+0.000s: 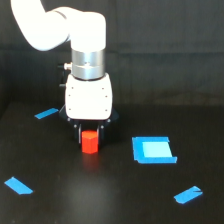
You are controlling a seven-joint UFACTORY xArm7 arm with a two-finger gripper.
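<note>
A small red cube (90,142) shows at the lower end of the arm, left of the middle of the camera view. My gripper (90,136) points straight down over it, with dark fingers close against the cube's left and right sides. The fingers are drawn in around the cube, and its front face stays in plain sight. Whether its underside touches the black table is hard to tell.
On the right lies a pale square (156,149) framed by blue tape (137,151). Blue tape strips mark the table at the left back (46,113), left front (18,186) and right front (188,195). The dark table (110,195) in front is clear.
</note>
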